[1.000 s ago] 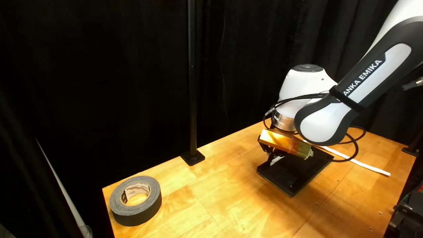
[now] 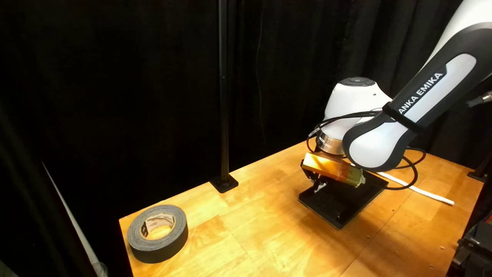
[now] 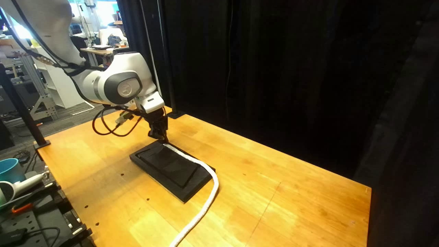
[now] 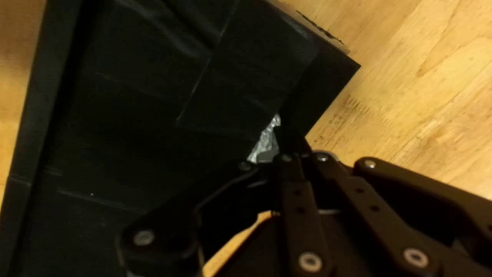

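A black board [image 2: 339, 221] lies on the wooden table beneath my gripper [image 3: 165, 140]. The long white rope [image 3: 212, 195] runs from the board onto the table, with one end close to my fingertips. In the wrist view, a silvery, crinkled piece [image 4: 267, 141] shows right beside my gripper, over the board near its corner. My fingers are together, and nothing plainly shows between them. Whether they touch the silvery piece is hard to see. From exterior view 1, my gripper [image 2: 317, 187] is low over the board's left part, partly hidden by its orange-lit housing [image 2: 329, 168].
A roll of grey tape [image 2: 157, 233] rests at the table's left end in exterior view 1. A black post base [image 2: 224, 184] stands at the back edge. Cables [image 2: 410, 177] loop beside the arm. Open table lies between the tape and the board.
The arm and gripper have come down slightly toward the board. Less of the pale silvery piece shows by the fingers. The tape roll and board have stayed put.
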